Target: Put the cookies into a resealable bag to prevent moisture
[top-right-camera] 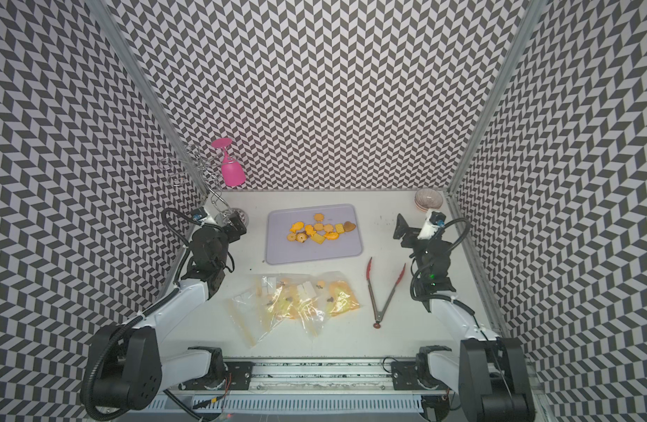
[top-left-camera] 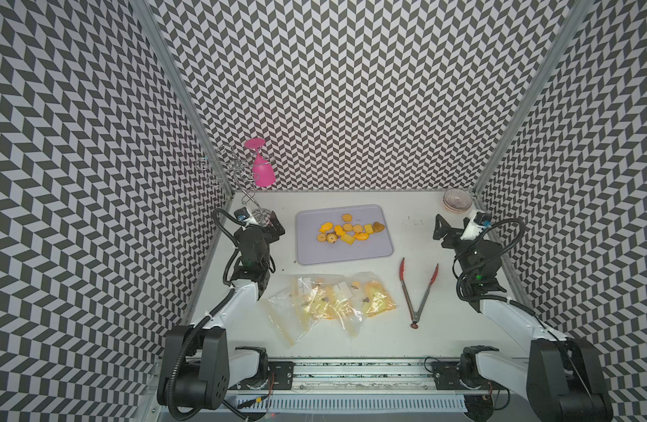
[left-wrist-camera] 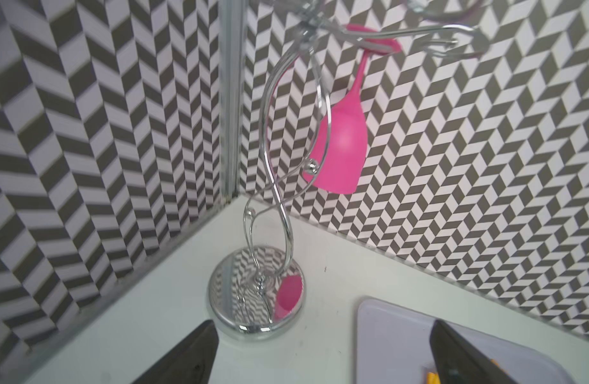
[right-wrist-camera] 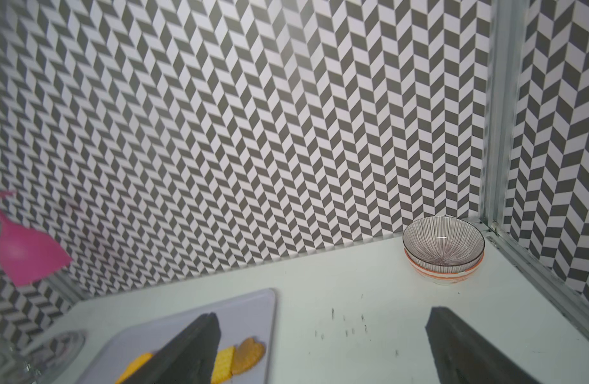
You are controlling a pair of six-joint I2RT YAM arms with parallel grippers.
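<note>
Several yellow and brown cookies (top-left-camera: 348,228) lie spread over the middle of a lavender tray (top-left-camera: 309,249) at the table's centre. In front of the tray, clear resealable bags (top-left-camera: 281,316) lie flat and overlapping, with yellowish contents or print showing through; whether any is unsealed I cannot tell. Red-tipped tongs (top-left-camera: 415,309) rest spread apart to the right of the bags. My left gripper is open and empty, left of the tray. On the tray's right, my right gripper also stands open above the table, nothing between its fingers.
At the back left, a chrome stand (left-wrist-camera: 269,172) holds an upside-down pink goblet (left-wrist-camera: 342,147), close to my left arm. Stacked bowls (right-wrist-camera: 443,246) occupy the back right corner. Bare table (top-left-camera: 415,225) separates the tray from my right gripper.
</note>
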